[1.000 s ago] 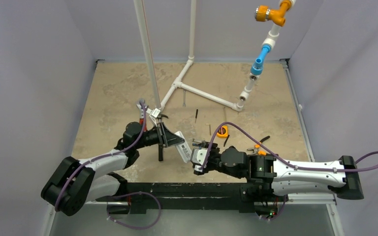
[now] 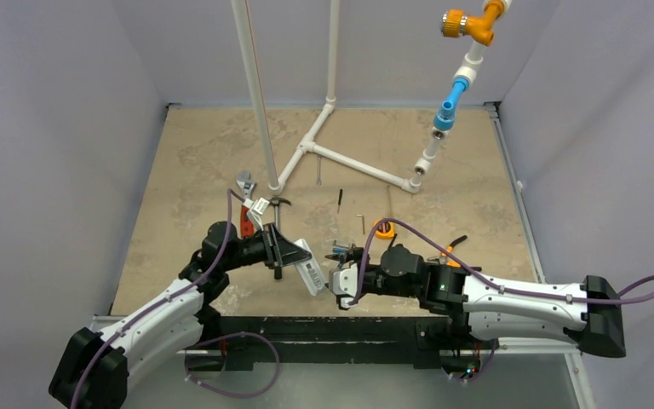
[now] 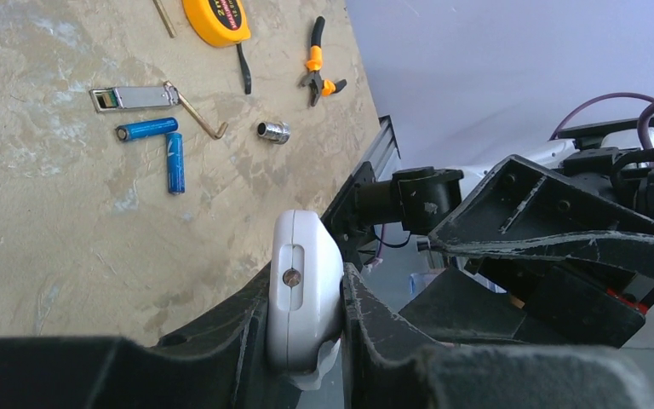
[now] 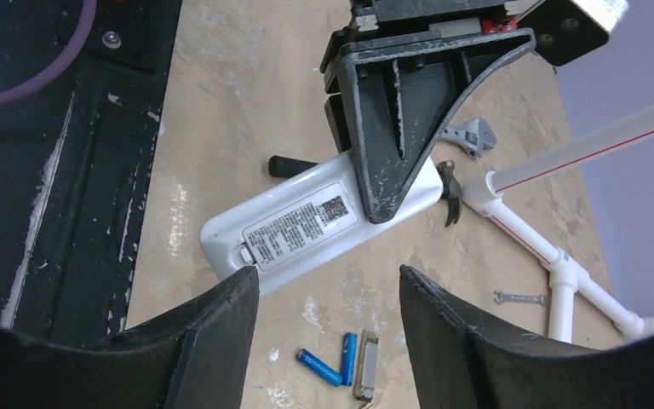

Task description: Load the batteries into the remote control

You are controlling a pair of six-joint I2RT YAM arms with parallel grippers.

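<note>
The white remote control [image 4: 302,223] hangs above the table, tilted, with its labelled back toward the right wrist view. My left gripper is shut on it, a finger on each side. A small latch tab [image 4: 247,254] shows at the label's near end, and no open compartment is visible. My right gripper faces the remote's back, fingers spread and nothing between them. It stands just right of the remote in the top view. Two blue batteries, one lying crosswise [image 3: 146,129] and one lengthwise [image 3: 175,163], rest close together on the table.
Beside the batteries lie a metal module [image 3: 140,97] and a chrome socket [image 3: 273,132]. A yellow tape measure [image 3: 216,20] and pliers [image 3: 316,61] are farther off. Beneath the remote is a hammer [image 4: 450,192]. White pipes [image 2: 358,164] stand at the back.
My left arm has drawn back to the left, carrying the remote slightly left and toward the front edge, which widens the gap to my right gripper. The right arm has shifted little.
</note>
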